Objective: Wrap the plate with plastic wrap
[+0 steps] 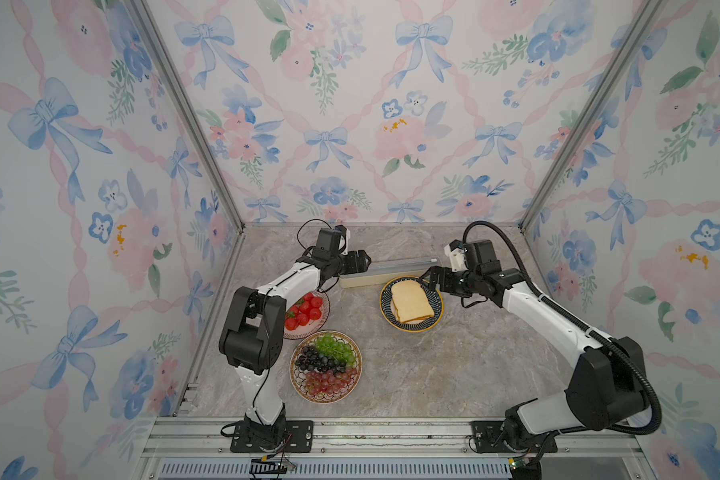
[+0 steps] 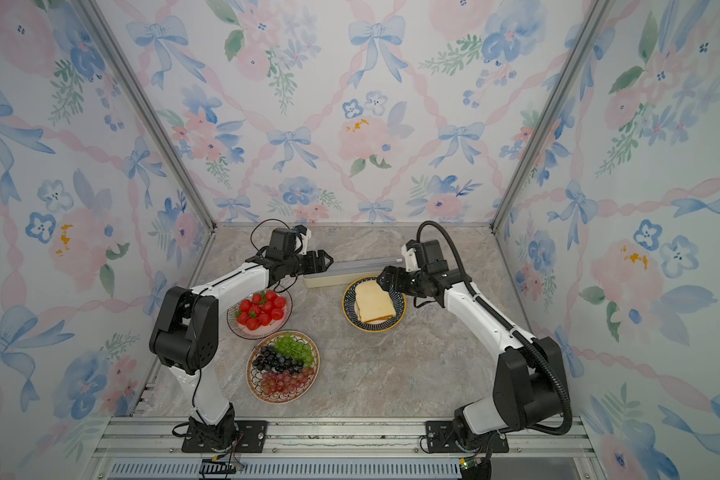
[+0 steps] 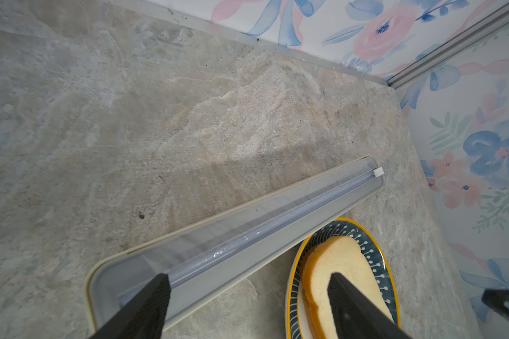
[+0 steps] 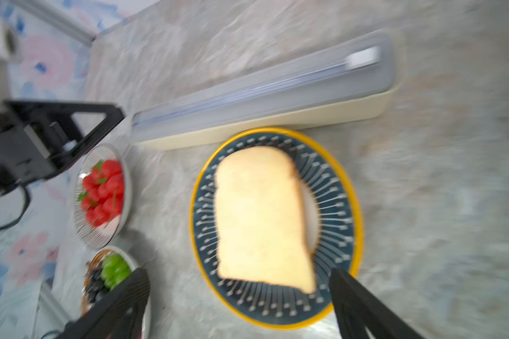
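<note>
A plate with a yellow rim and dark pattern holds stacked bread or cheese slices in the middle of the table. Directly behind it lies the long wrap dispenser with a clear lid and white slider. My left gripper hovers over the dispenser's left end, fingers apart and empty. My right gripper is open above the plate's back right, with nothing between its fingers; its wrist view is blurred.
A plate of strawberries stands at the left, under the left arm, and a plate of grapes at the front left. The table's back and right front are clear.
</note>
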